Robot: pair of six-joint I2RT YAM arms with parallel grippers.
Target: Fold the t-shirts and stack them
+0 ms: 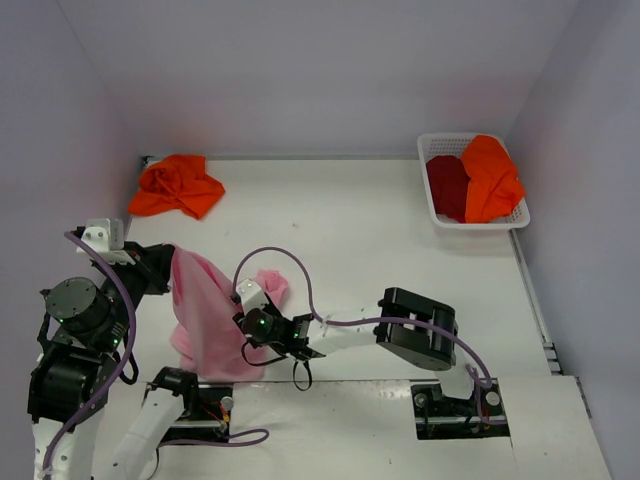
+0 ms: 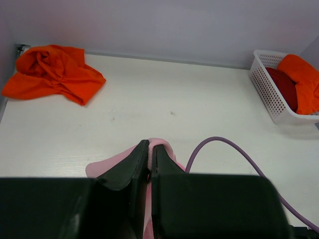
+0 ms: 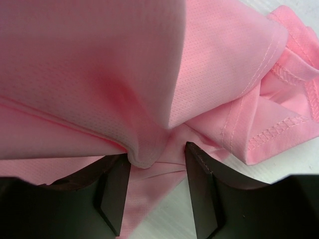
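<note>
The pink t-shirt [image 1: 205, 330] hangs from my left gripper [image 1: 167, 262] at the left of the table, its lower part resting on the surface. In the left wrist view, pink cloth [image 2: 158, 143] is pinched between the shut fingers. Over at the shirt's right side, my right gripper [image 1: 238, 303] is low over the cloth. Seen from the right wrist, that gripper is part open, with a fold of the shirt [image 3: 144, 158] dipping between its fingertips, close to the left one; a gap shows toward the right finger [image 3: 198, 174]. Bunched pink cloth with stitched hems [image 3: 279, 119] lies beyond.
A crumpled orange shirt [image 1: 176, 186] lies at the back left. In the back right corner, a white basket [image 1: 470, 226] holds a dark red cloth [image 1: 448, 187] and an orange one [image 1: 489, 180]. The table's middle and back are otherwise bare.
</note>
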